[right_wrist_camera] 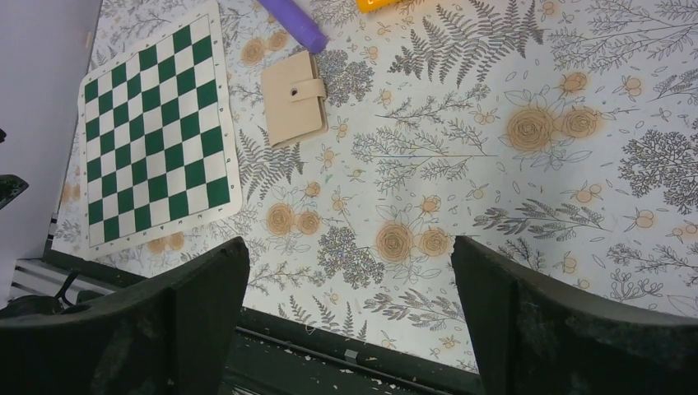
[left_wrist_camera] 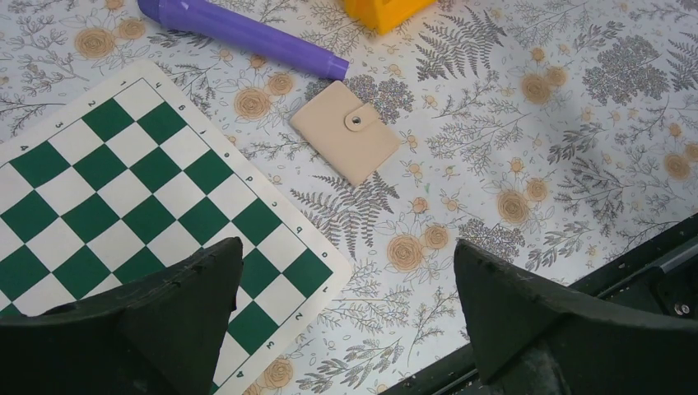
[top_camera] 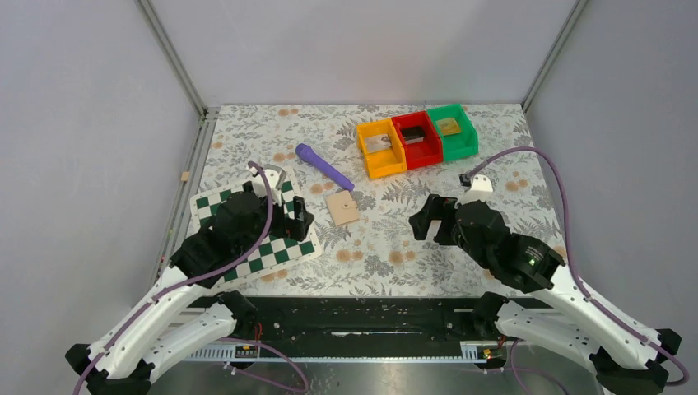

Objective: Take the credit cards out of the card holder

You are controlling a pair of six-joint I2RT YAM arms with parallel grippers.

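A beige card holder (top_camera: pixel 342 210) with a snap strap lies closed on the floral table between the two arms; it also shows in the left wrist view (left_wrist_camera: pixel 333 136) and the right wrist view (right_wrist_camera: pixel 284 107). No cards are visible on it. My left gripper (top_camera: pixel 292 218) hangs over the checkered mat, left of the holder, open and empty. My right gripper (top_camera: pixel 432 218) is open and empty above the table, to the right of the holder.
A green-and-white checkered mat (left_wrist_camera: pixel 90 218) lies at the left. A purple tube (top_camera: pixel 325 164) lies behind the holder. Yellow (top_camera: pixel 368 171), red (top_camera: pixel 424 156) and green (top_camera: pixel 461 152) bins with small items stand at the back right. The table's centre-right is clear.
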